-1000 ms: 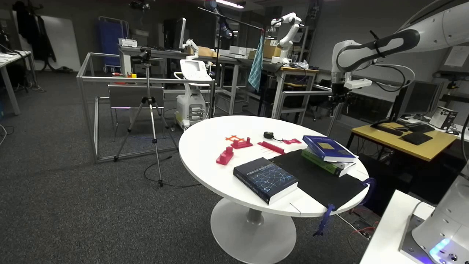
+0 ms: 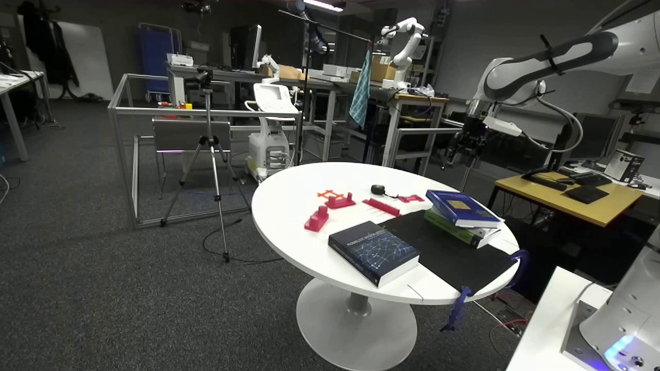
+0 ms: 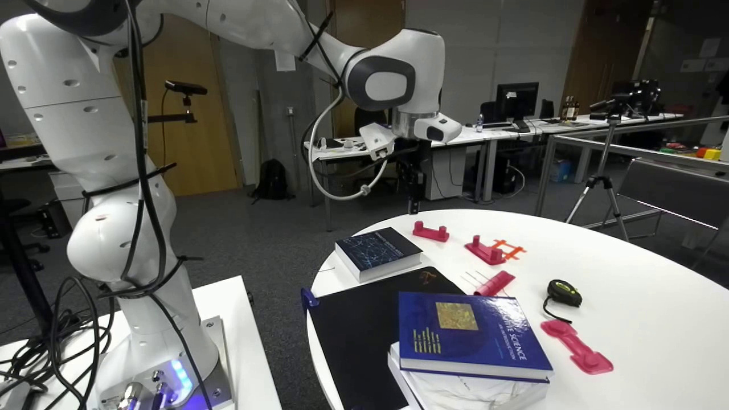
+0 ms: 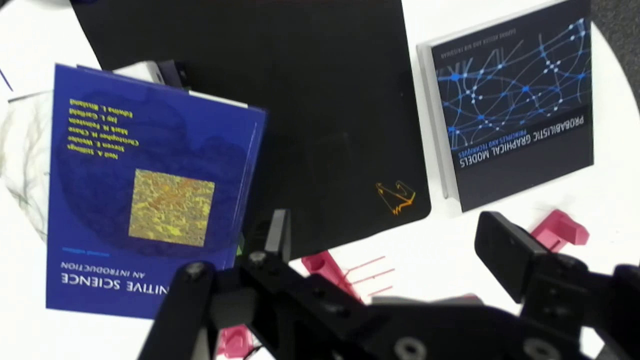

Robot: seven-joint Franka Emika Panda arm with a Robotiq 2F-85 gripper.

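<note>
High above the table hangs my gripper, its fingers (image 4: pixel 278 231) wide apart and nothing between them. A dark book with a blue network pattern, "Probabilistic Graphical Models" (image 4: pixel 516 102), lies flat on the white table at the right of the wrist view. Over to the left, a blue book (image 4: pixel 150 198) tops a stack with a white book (image 3: pixel 471 390) and a green one (image 2: pixel 450 229) under it. That stack rests on a black mat (image 4: pixel 342 120), whose bare part separates it from the dark book. Apart from every object, the gripper touches nothing.
Several red plastic parts lie on the table (image 3: pixel 656 300), among them a two-post block (image 3: pixel 431 232), a pronged bar (image 3: pixel 495 283) and a flat link (image 3: pixel 578 347). An orange frame (image 3: pixel 509 250) and a tape measure (image 3: pixel 565 292) are also there. The table's far side is clear.
In exterior view 1 my gripper has shifted slightly left, and has gone from upright to tilted. The books and plastic parts have stayed put.
</note>
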